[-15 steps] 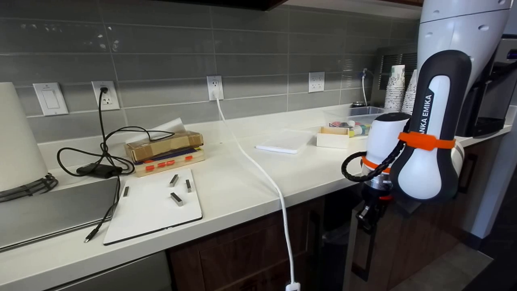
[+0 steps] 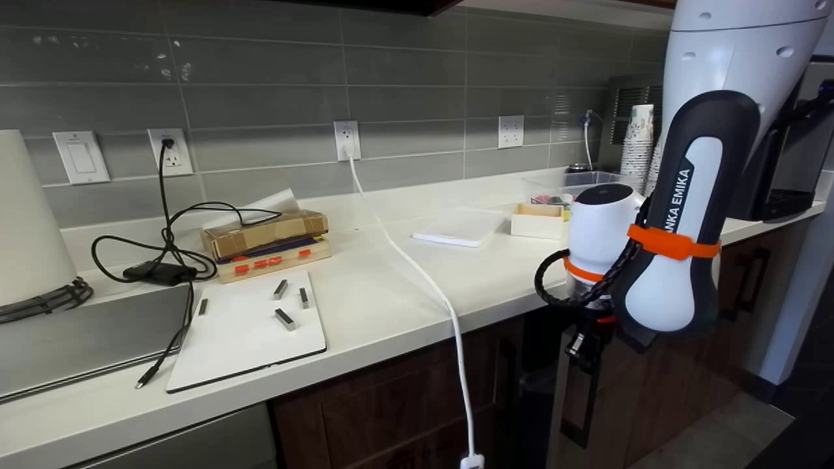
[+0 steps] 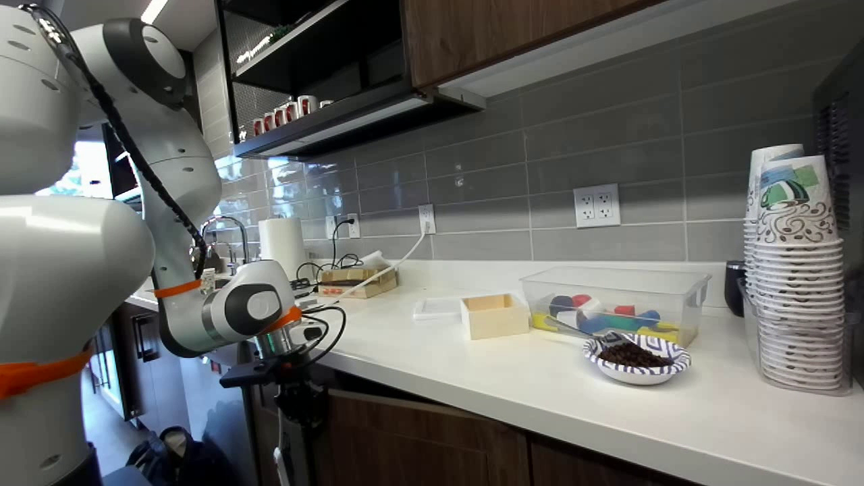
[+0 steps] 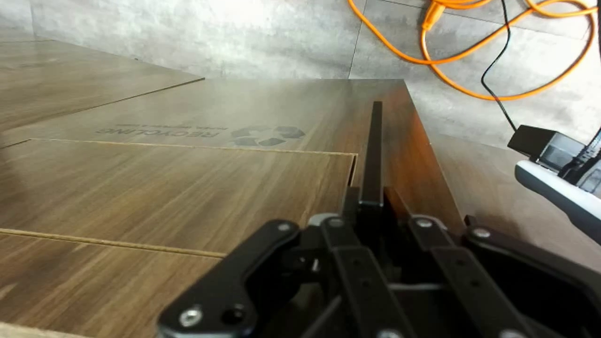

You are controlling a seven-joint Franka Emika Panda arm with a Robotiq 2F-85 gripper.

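My gripper is shut on the long black bar handle (image 4: 374,146) of a dark wood cabinet door (image 4: 417,163). The fingers close around the handle's near part, while its far end reaches out beyond them over the wood. In exterior view 1 the gripper (image 2: 582,348) sits at the handle's upper end, below counter height. That door (image 2: 621,398) stands ajar there, with a dark opening to its left. Exterior view 2 shows the gripper (image 3: 301,405) in front of the counter and a dark gap above the door (image 3: 429,433); the grasp itself is unclear there.
A white cord (image 2: 457,352) hangs over the counter's front edge, left of the opening. On the counter stand a bowl (image 3: 640,374), a clear bin (image 3: 615,283) and stacked cups (image 3: 798,316). An orange cable (image 4: 456,59) lies on the floor.
In exterior view 1 my gripper and forearm have shifted left and slightly toward the camera. The handle and door edge have moved left with them, and the dark opening looks narrower.
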